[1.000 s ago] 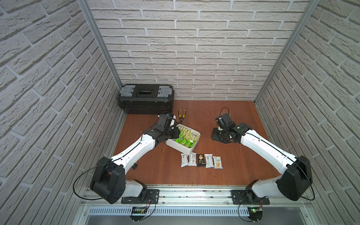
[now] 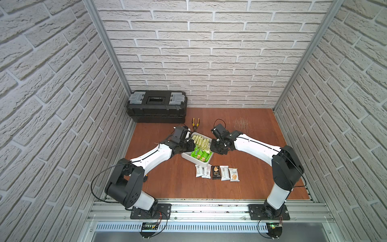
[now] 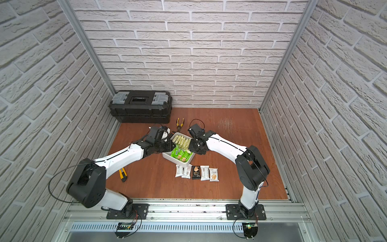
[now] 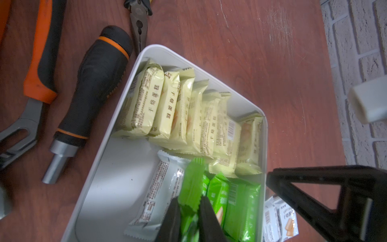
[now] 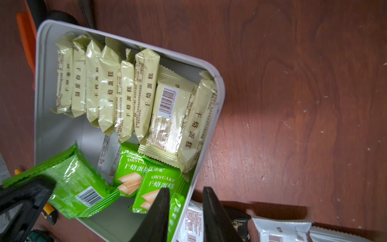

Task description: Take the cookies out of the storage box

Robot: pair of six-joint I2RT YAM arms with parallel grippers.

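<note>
The white storage box point(image 2: 186, 156) holds a row of cream cookie packs point(image 5: 105, 88), green packs point(image 5: 157, 185) and a white pack point(image 4: 157, 189). In the left wrist view my left gripper is shut on a green pack point(image 4: 191, 181); the right wrist view shows that pack raised at the box's left. My right gripper hovers over the box's right rim, part open, with nothing clearly between its fingers.
Several packs point(image 2: 224, 172) lie in a row in front of the box. Pliers point(image 2: 196, 123) and other tools lie left of and behind it, and a black toolbox point(image 2: 157, 105) stands at back left. The table's right side is clear.
My right gripper has moved left to the box's right side. The left gripper has shifted slightly, and the box sits a little farther right than a second ago.
</note>
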